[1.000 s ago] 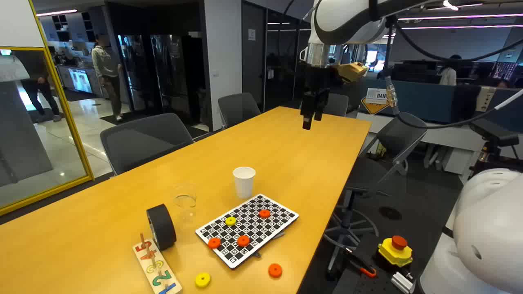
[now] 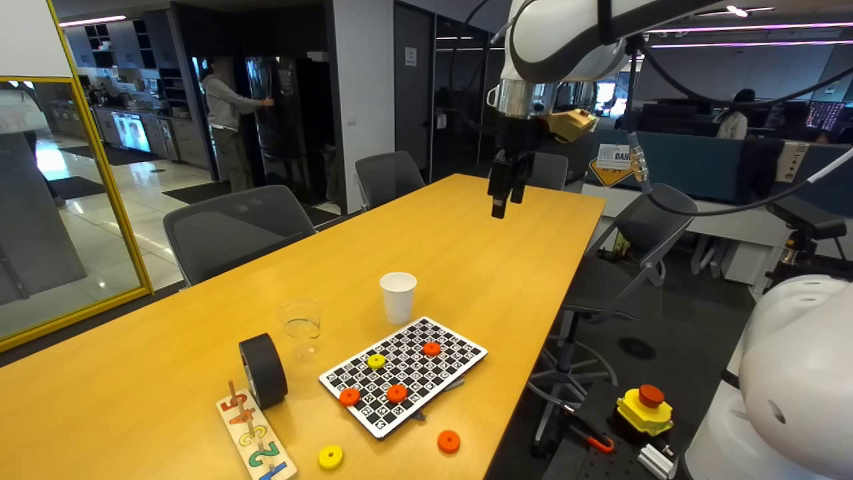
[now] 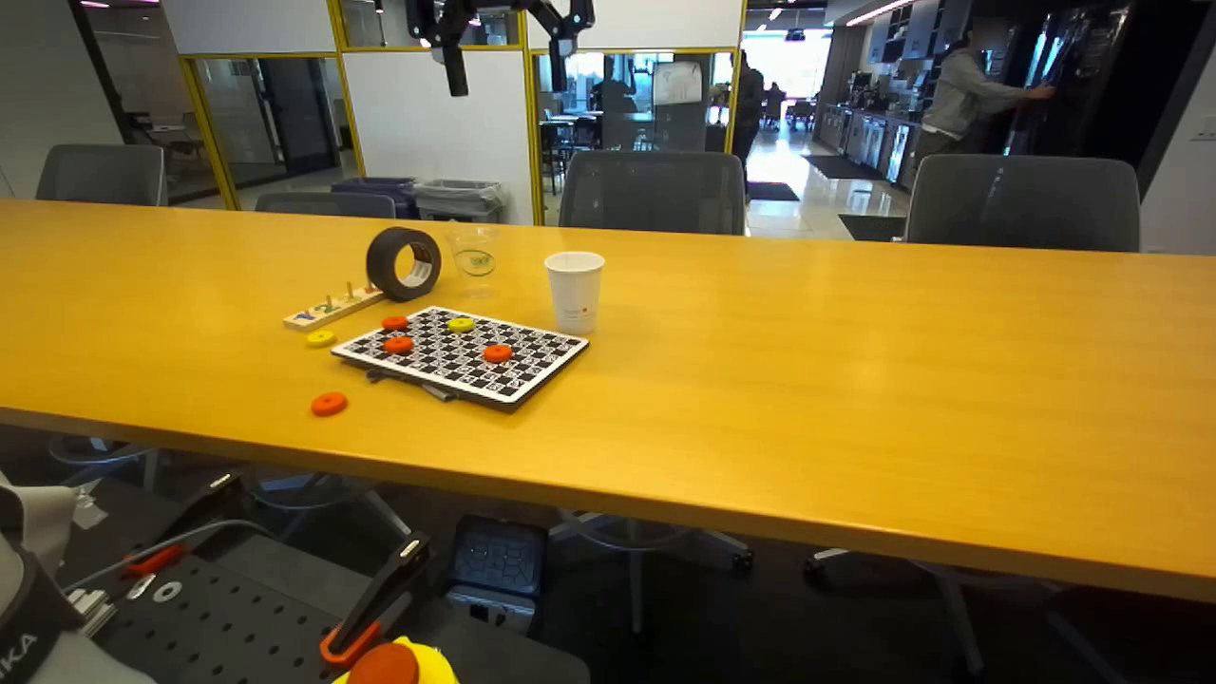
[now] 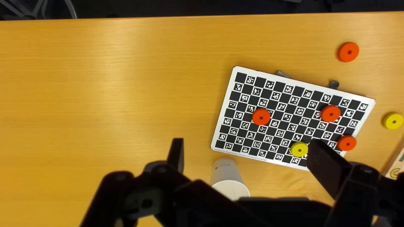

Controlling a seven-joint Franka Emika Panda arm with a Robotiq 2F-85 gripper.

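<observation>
My gripper (image 3: 509, 82) hangs high over the table, fingers wide apart and nothing between them. In the wrist view its black fingers (image 4: 176, 157) frame a white paper cup (image 4: 226, 176) and the near edge of a checkered board (image 4: 246, 130), all well below. Three orange rings and one yellow ring (image 2: 376, 361) rest on the board. Another orange ring (image 2: 448, 441) and a second yellow ring (image 2: 330, 457) lie on the bare table. A wooden number board with pegs (image 2: 260, 448) is at the right edge of the wrist view, partly out of it.
A black tape roll (image 3: 404, 264) stands on edge by the peg board. Beside it is a clear cup (image 3: 474, 260), hard to make out. The wooden table (image 3: 866, 376) is otherwise empty across its right half in that view. Chairs surround it.
The gripper sits very slightly lower and more to the left in exterior view 1. Objects on the table have not moved. A person in the background has walked to the fridge.
</observation>
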